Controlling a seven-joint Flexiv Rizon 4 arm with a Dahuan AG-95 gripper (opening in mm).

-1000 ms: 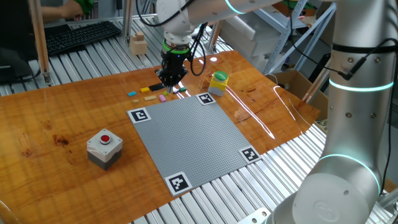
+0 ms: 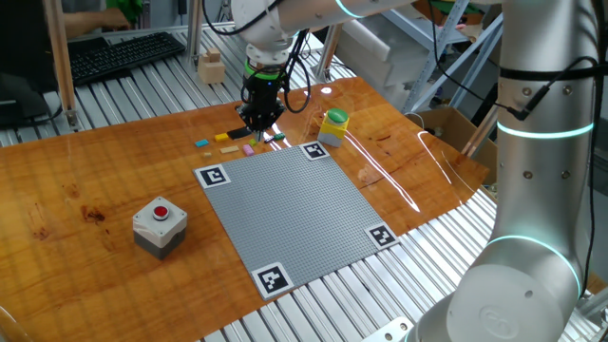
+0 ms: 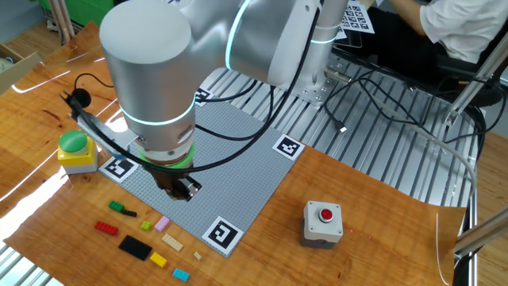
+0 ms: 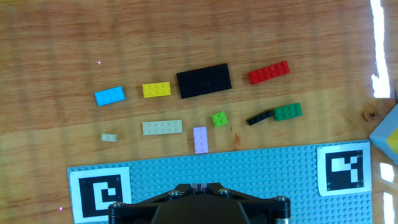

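Observation:
Loose toy bricks lie on the wooden table beyond the baseplate (image 4: 249,171), which looks grey in the exterior views. The wrist view shows a blue brick (image 4: 110,96), yellow brick (image 4: 157,89), large black brick (image 4: 204,81), red brick (image 4: 269,72), green brick (image 4: 288,111), thin black brick (image 4: 260,117), lime brick (image 4: 219,119), lilac brick (image 4: 200,140), long beige brick (image 4: 162,127) and small beige brick (image 4: 109,137). My gripper hangs above the baseplate's edge, apart from every brick. Its fingertips appear together, with no brick seen between them.
A yellow box with a green button (image 3: 73,143) stands beside the baseplate's corner. The grey box with a red button (image 2: 161,214) sits on the other side. Marker tags occupy the plate's corners; its middle is bare. A dark cable loops around my arm.
My arm and gripper have shifted very slightly to the left in exterior view 1. The bricks, baseplate and button boxes have stayed where they were.

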